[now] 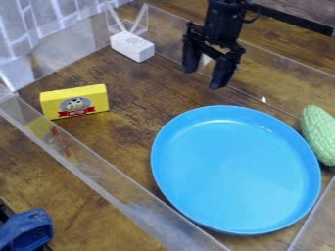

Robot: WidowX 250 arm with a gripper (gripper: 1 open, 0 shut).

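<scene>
My black gripper (210,66) hangs at the top centre of the camera view, over the wooden floor behind the blue plate, open with its fingers apart. A small pale object shows just behind its fingers, too small to identify. A blue plate (234,167) lies at the lower middle. A yellow box (73,100) with a cow label lies at the left, a white block (131,43) at the upper left, and a green corn-like object (318,133) at the right edge.
Clear plastic walls (67,157) border the workspace. A blue object (23,231) sits outside at the lower left. Bare wood lies between the yellow box and the gripper.
</scene>
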